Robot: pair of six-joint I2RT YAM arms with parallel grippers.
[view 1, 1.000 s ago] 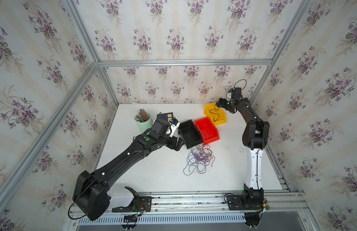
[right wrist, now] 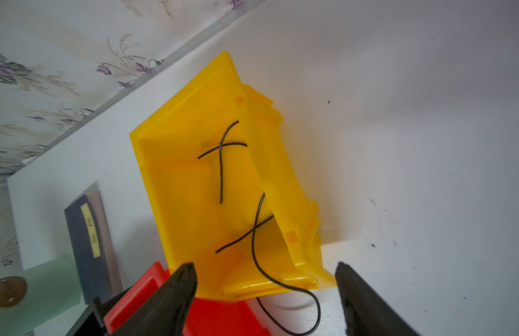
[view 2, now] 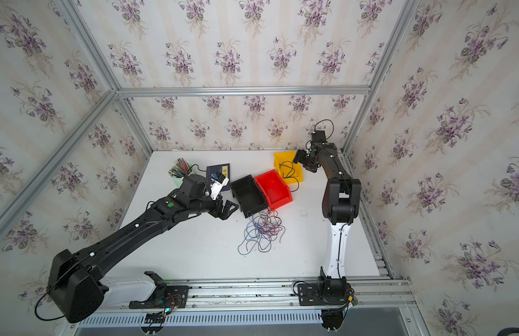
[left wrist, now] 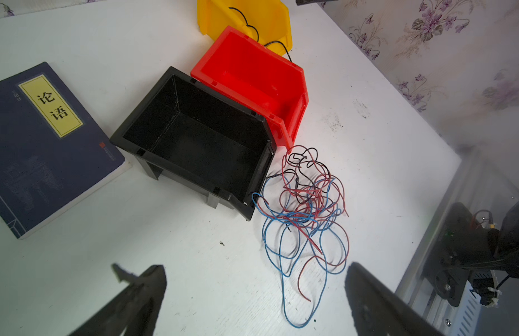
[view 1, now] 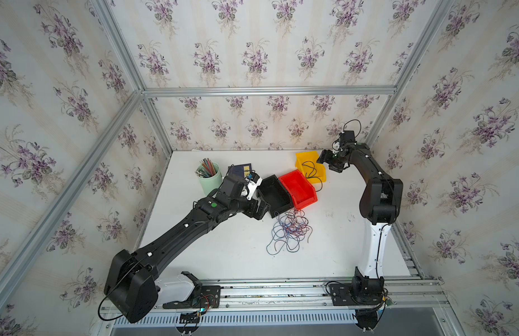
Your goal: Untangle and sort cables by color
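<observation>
A tangle of blue, red and black cables lies on the table in front of the black bin and red bin. The yellow bin holds black cables, one hanging over its edge onto the table. My right gripper hovers beside and above the yellow bin, its fingers apart with nothing seen between them. My left gripper stands open over the table, left of the tangle, with nothing between its fingers.
A navy book lies left of the black bin. A green holder of pens stands at the back left. The table is clear right of the red bin and along the front.
My right arm has shifted slightly toward the front and right. The yellow bin has shifted slightly, and a black cable now trails out over its front edge.
</observation>
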